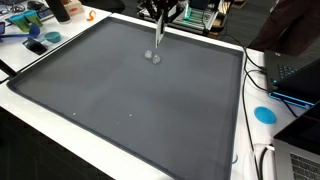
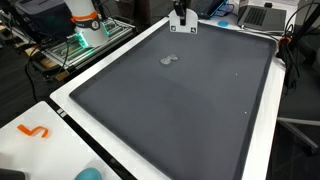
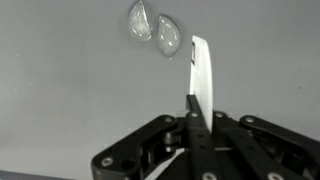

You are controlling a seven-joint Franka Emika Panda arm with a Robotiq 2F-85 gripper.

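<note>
Two small clear, petal-shaped pieces lie side by side on the dark grey board, close together; the wrist view shows the left piece point(image 3: 141, 21) and the right piece point(image 3: 169, 36) near its top edge. My gripper is shut, with a thin white flat blade standing out from its black mount. Whether that blade is held or part of the fingers I cannot tell. Seen from exterior view 2, the white blade point(image 2: 183, 22) is broad and hangs behind the clear pieces point(image 2: 168, 60), apart from them. Nothing else shows between the fingers.
The board point(image 1: 130, 100) is otherwise mostly bare, with a white rim around it. Outside it are a blue disc point(image 1: 265, 115), laptops point(image 1: 295, 82) at the right, and several tools and cups at the far left. An orange piece point(image 2: 33, 131) lies on the white table.
</note>
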